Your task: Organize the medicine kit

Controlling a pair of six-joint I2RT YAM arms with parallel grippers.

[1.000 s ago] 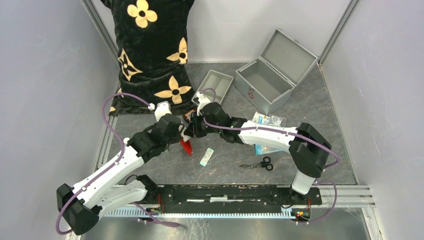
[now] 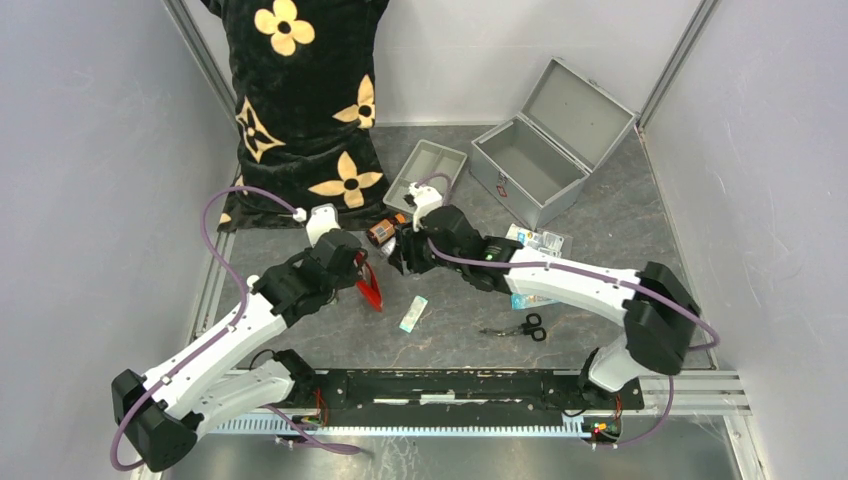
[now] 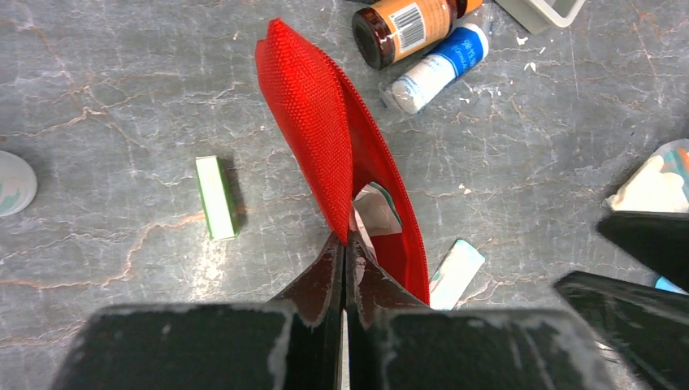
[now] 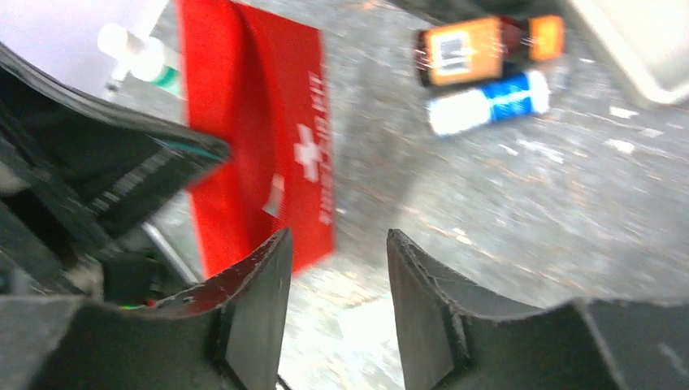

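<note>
The red pouch has its edge pinched in my left gripper, which is shut on it. Its mouth gapes, and a pale packet shows inside. In the right wrist view the pouch bears a white cross. My right gripper stands just right of the pouch, apart from it, fingers parted and nothing between them. A brown bottle and a blue-and-white tube lie side by side beyond the grippers. The grey medicine case stands lid up at the back right, its visible interior empty.
A grey divided tray sits left of the case. On the floor lie a small box, scissors and flat packets, partly under my right arm. A black patterned cushion fills the back left.
My right gripper has moved right, away from the pouch, uncovering the brown bottle. A pale piece seen between it and the pouch a second ago no longer shows there. The left arm holds still.
</note>
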